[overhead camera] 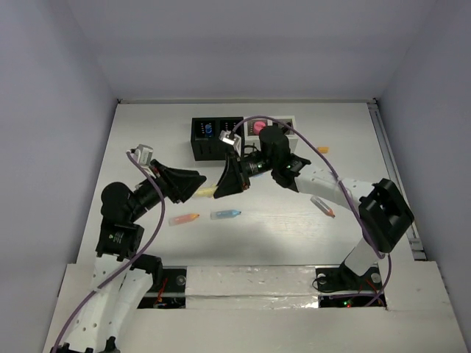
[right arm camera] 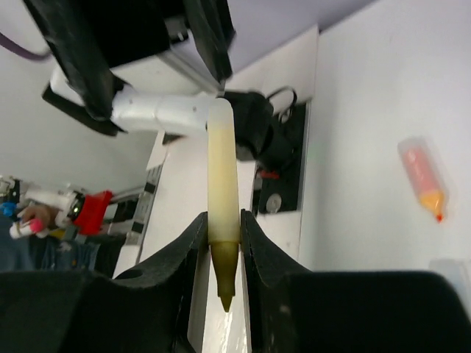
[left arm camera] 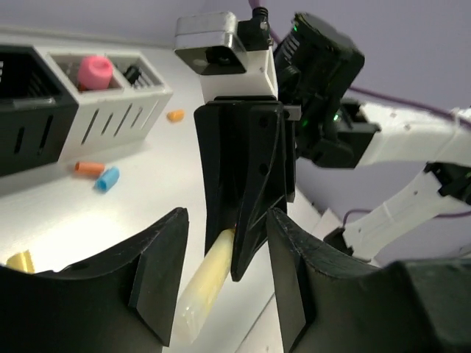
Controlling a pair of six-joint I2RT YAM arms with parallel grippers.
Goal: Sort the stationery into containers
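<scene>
A pale yellow pen-like tube is held in my right gripper, shut on it, its pointed end between the fingertips; the left wrist view shows it slanting downward. My left gripper is open beside the tube's free end, its fingers apart in the left wrist view. On the table lie a pink marker, a blue marker and a grey-red one. A black container holds a blue item; an adjoining white container holds a pink item.
Small orange and blue pieces lie before the containers. An orange piece lies right of them. The table's left and front areas are largely clear, bordered by walls on both sides.
</scene>
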